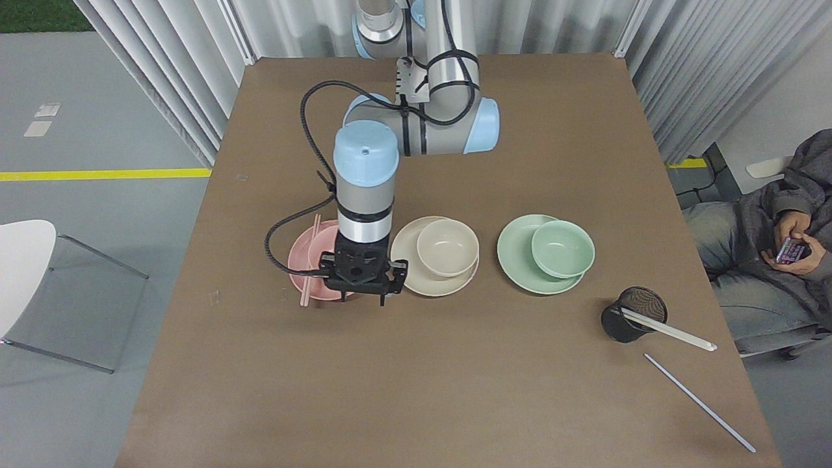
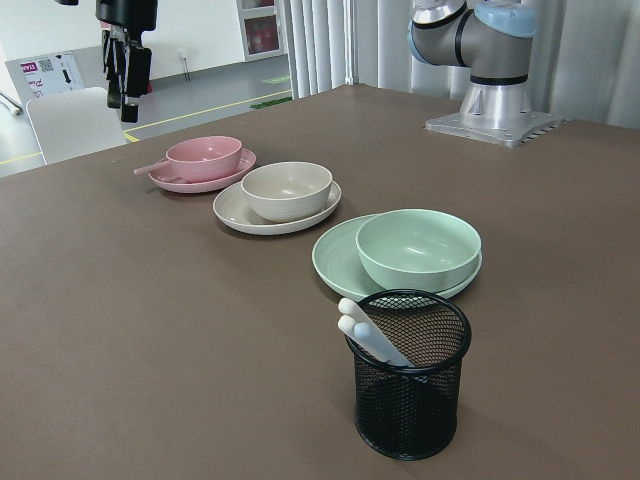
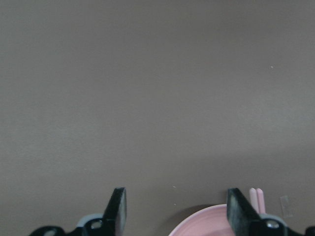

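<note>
My gripper (image 1: pixel 362 288) hangs above the pink plate (image 1: pixel 298 257), which holds a pink bowl (image 2: pixel 205 162) and pink chopsticks (image 1: pixel 306 288). In the wrist view the two fingers stand apart over bare table, with the pink plate (image 3: pixel 199 223) at the bottom edge; nothing shows between them. A cream bowl (image 1: pixel 448 246) on a cream plate and a green bowl (image 1: pixel 562 248) on a green plate stand to the right.
A black mesh cup (image 1: pixel 624 320) with pale chopsticks (image 1: pixel 678 334) stands front right; a thin light stick (image 1: pixel 699 402) lies near it. The front middle of the table is clear. A person (image 1: pixel 768 265) sits at the right.
</note>
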